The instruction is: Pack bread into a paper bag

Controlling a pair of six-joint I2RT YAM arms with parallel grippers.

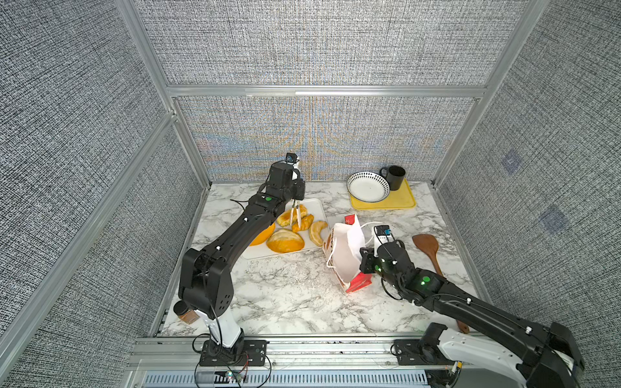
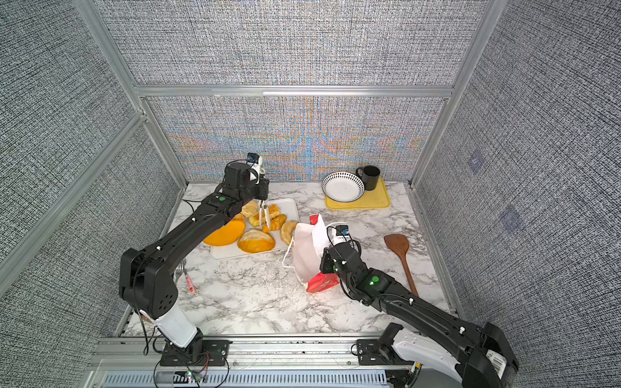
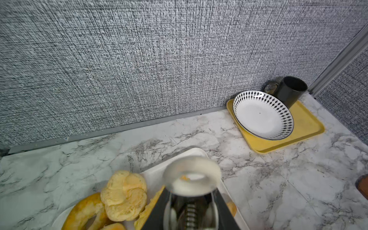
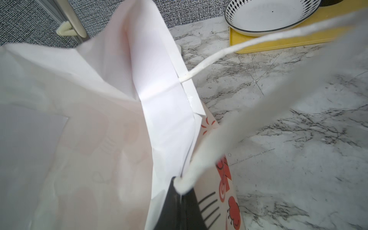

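My left gripper [image 1: 297, 189], above the bread tray [image 1: 264, 254], is shut on white tongs [image 1: 299, 214], whose ringed end [image 3: 192, 174] fills the lower middle of the left wrist view. The tongs point down, arms close together, with their tips at a croissant [image 1: 302, 223]; I cannot tell whether it is lifted clear of the tray. A round bun [image 1: 285, 241] and a curved roll [image 1: 317, 231] lie on the tray. The open paper bag [image 1: 346, 251] leans right of it. My right gripper is shut on the bag's rim, by its cord handle [image 4: 237, 132].
At the back right, a yellow tray [image 1: 388, 202] carries a patterned bowl [image 1: 368, 186] and a dark mug [image 1: 395, 176]. A wooden spatula [image 1: 425, 243] lies far right; a brown jar [image 1: 185, 313] stands front left. Front-middle table is clear.
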